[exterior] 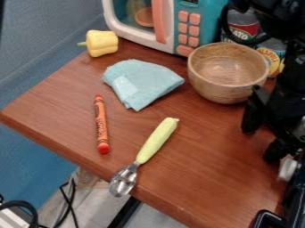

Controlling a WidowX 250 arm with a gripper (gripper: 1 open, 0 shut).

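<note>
My black gripper (259,120) hangs at the right edge of the camera view, beside the wooden bowl (227,73) and over the right of the table; its fingers are dark and I cannot tell how they stand. On the table (107,169) lie a folded light-blue cloth (137,82), a red-orange crayon (102,123) and a scoop with a pale yellow-green handle (155,142).
A toy microwave (191,27) stands at the back, with a yellow pepper (100,42) to its left and cans (242,25) to its right, partly behind the arm. The table's left and front edges drop to the floor. The right-front surface is mostly clear.
</note>
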